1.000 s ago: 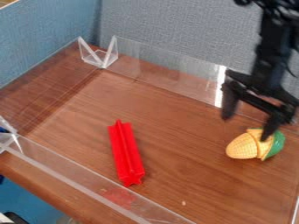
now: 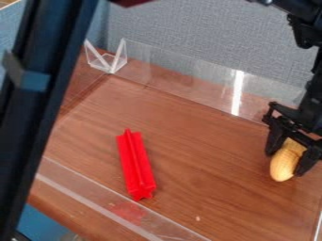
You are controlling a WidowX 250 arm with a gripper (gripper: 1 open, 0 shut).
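My black gripper (image 2: pixel 289 136) is at the right edge of the camera view, low over the wooden floor of the bin, shut on a yellow toy corn (image 2: pixel 284 163). The corn's lower end sticks out below the fingers, and the rest is hidden by the gripper.
A red ridged bar (image 2: pixel 136 165) lies left of centre on the wooden surface (image 2: pixel 189 141). A clear plastic V-shaped piece (image 2: pixel 105 58) is at the back left. Clear plastic walls edge the surface, and a dark slanting part of my arm fills the left foreground. The middle is clear.
The gripper has come down and right onto the corn and closed on it. The corn has shifted right and turned, its green part now hidden.
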